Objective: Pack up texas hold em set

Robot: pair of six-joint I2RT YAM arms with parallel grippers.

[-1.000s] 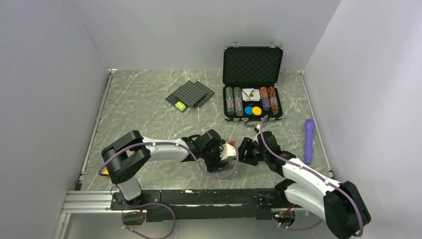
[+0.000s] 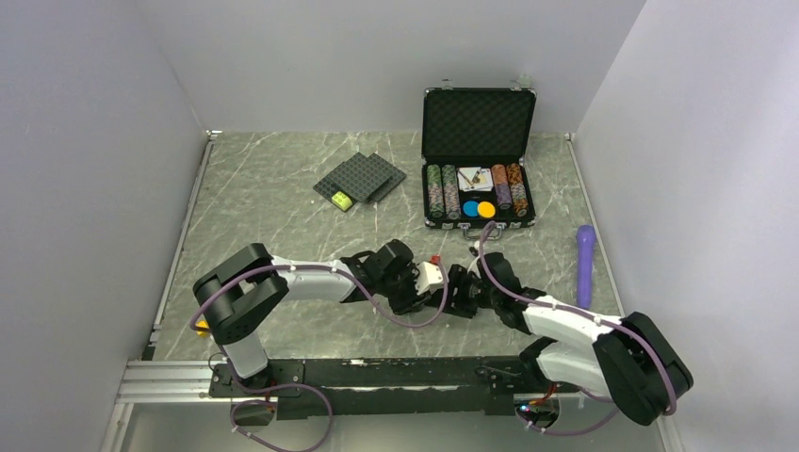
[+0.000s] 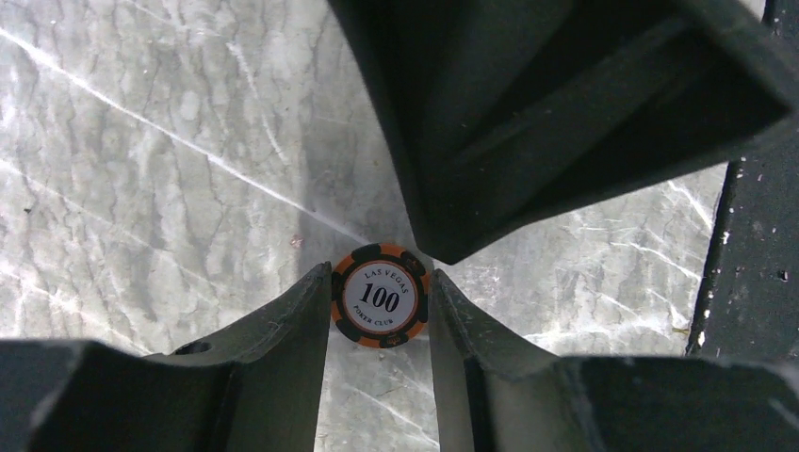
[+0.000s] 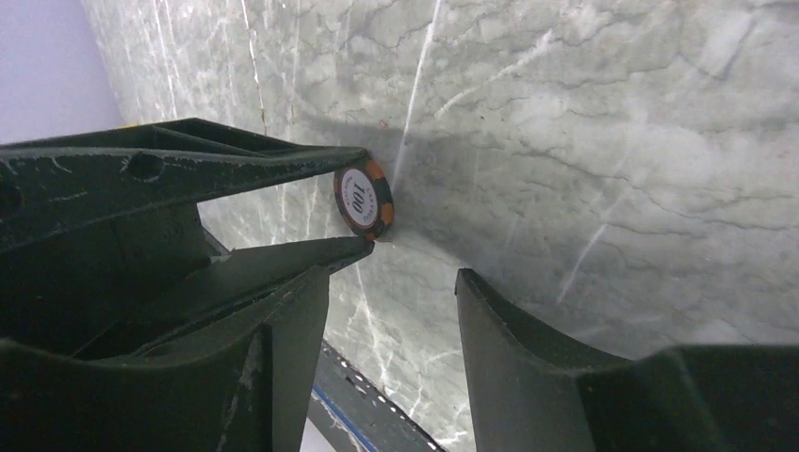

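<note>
A black-and-orange poker chip marked 100 (image 3: 380, 296) (image 4: 363, 198) is between the fingertips of my left gripper (image 2: 419, 299), which appear at its edges; whether they grip it is unclear. My right gripper (image 2: 459, 292) stands open beside it, nothing between its fingers, with the left gripper's fingers visible in its wrist view. The open case (image 2: 479, 122) at the back right holds chip stacks (image 2: 449, 191), cards (image 2: 467, 177), a blue disc (image 2: 471, 209) and a yellow disc (image 2: 486, 210).
Dark grid mats (image 2: 358, 177) with a lime block (image 2: 341, 201) lie at the back centre-left. A purple rod (image 2: 584, 264) lies at the right edge. The marble table (image 2: 245, 198) is clear at left.
My right gripper has shifted left toward the left one, and its arm has moved with it. The left gripper has moved slightly.
</note>
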